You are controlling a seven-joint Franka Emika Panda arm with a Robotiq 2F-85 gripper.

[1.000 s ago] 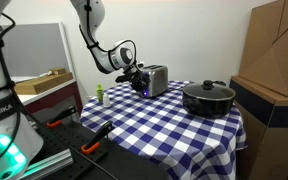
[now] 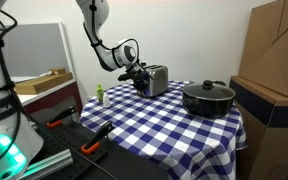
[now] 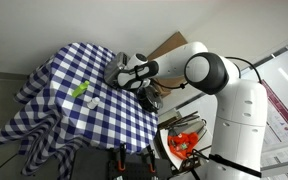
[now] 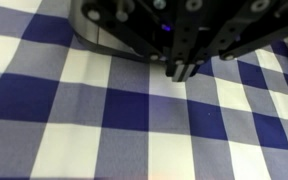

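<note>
My gripper is shut, and nothing shows between its fingers. In the wrist view it hangs just over the blue and white checked cloth, close beside the base of the silver toaster (image 4: pixel 114 38). In exterior view 1 the toaster (image 2: pixel 156 78) stands at the back of the table, with the gripper (image 2: pixel 142 91) low at its front left side. Whether the fingers touch the toaster I cannot tell. From the other side, exterior view 2 has the arm (image 3: pixel 164 65) reaching over the table, partly hiding the toaster.
A black lidded pot (image 2: pixel 208 98) stands right of the toaster. A green item (image 2: pixel 99 92) and a small white item (image 2: pixel 105 100) are at the table's left. The checked cloth (image 2: pixel 164 130) is clear in the front middle. Brown boxes (image 2: pixel 270 90) rise at the right.
The gripper and forearm have shifted slightly right, along the toaster's near side. The toaster, the pot and the small items look unmoved.
</note>
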